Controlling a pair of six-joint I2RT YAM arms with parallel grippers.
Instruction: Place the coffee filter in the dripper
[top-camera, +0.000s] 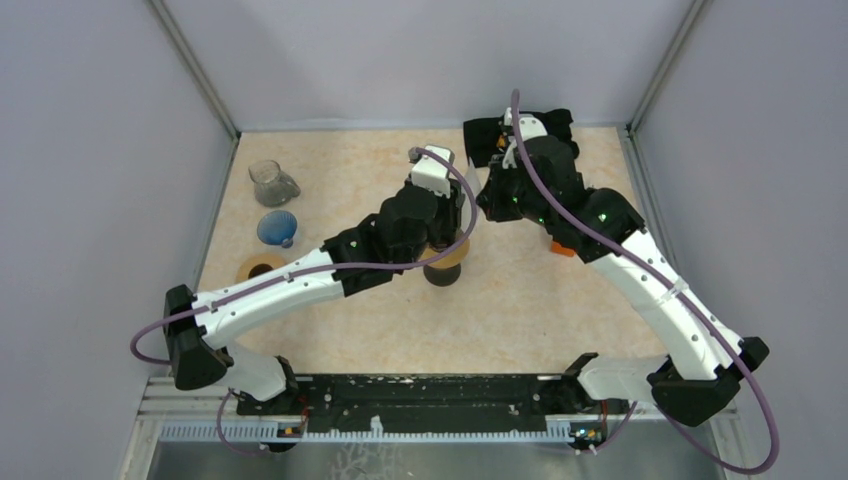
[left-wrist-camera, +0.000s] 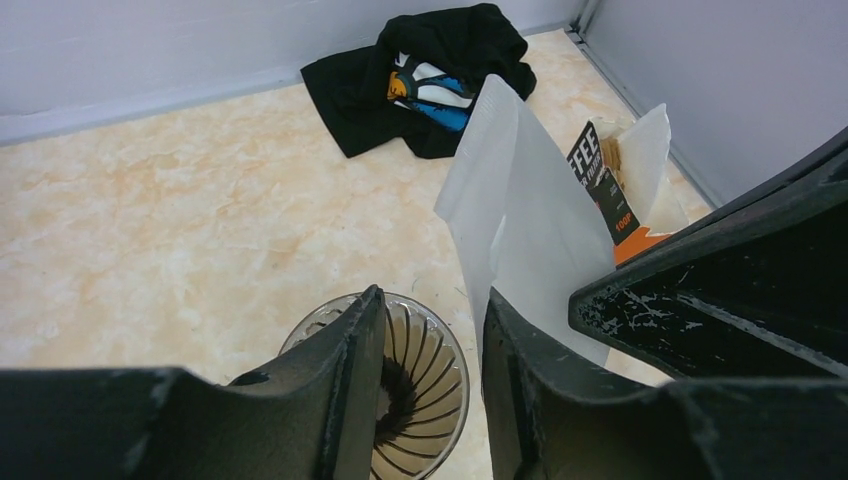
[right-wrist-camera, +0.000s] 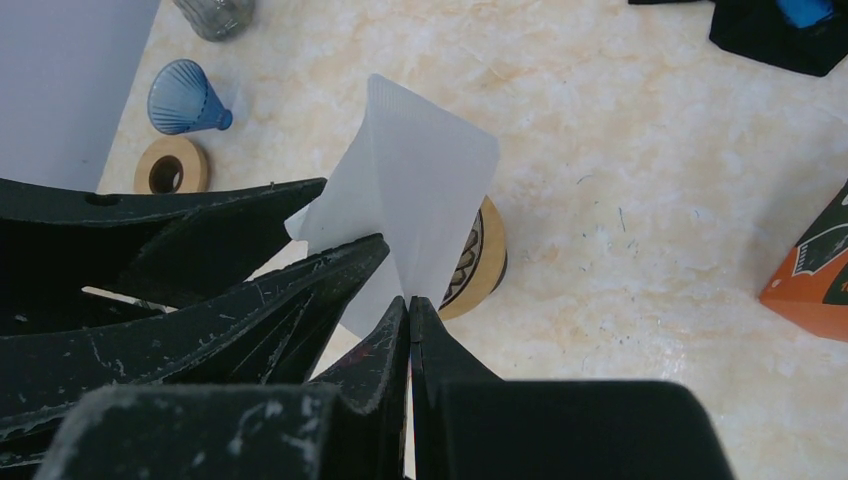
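Note:
The white paper coffee filter (left-wrist-camera: 530, 190) stands up in the air above the table, pinched near its lower edge by my right gripper, which is shut on it. My left gripper is part open close beside the paper. One of its fingers (right-wrist-camera: 350, 255) crosses in front of the filter in the right wrist view. Whether that finger is inside the filter's fold, I cannot tell. Below the grippers is the ribbed clear dripper (left-wrist-camera: 445, 395) with a wooden collar (right-wrist-camera: 492, 265). No filter shows inside the visible part of the dripper.
At the left stand a glass jug (top-camera: 270, 183), a blue ribbed cup (top-camera: 277, 228) and a wooden ring (right-wrist-camera: 172, 165). An orange filter box (right-wrist-camera: 820, 265) is on the right, with a black cloth (top-camera: 485, 138) at the back. The front table is clear.

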